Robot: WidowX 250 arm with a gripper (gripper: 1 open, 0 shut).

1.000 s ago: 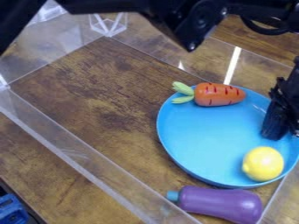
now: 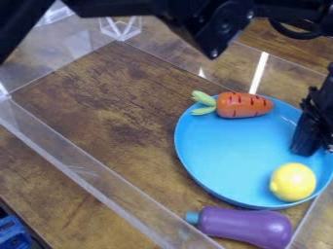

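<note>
A blue plate [image 2: 228, 154] holds an orange toy carrot [image 2: 240, 105] with a pale green top at its upper left and a yellow lemon [image 2: 293, 182] at its front right. My black gripper [image 2: 302, 146] is low over the plate's right side, partly out of frame; it looks shut, and I see nothing between its fingers. A purple toy eggplant [image 2: 247, 226] lies just below the plate.
The wooden surface [image 2: 97, 117] left of the plate is bare. Clear plastic walls [image 2: 78, 170] border it. A blue object [image 2: 11, 233] is at the lower left corner. My arm spans the top of the view.
</note>
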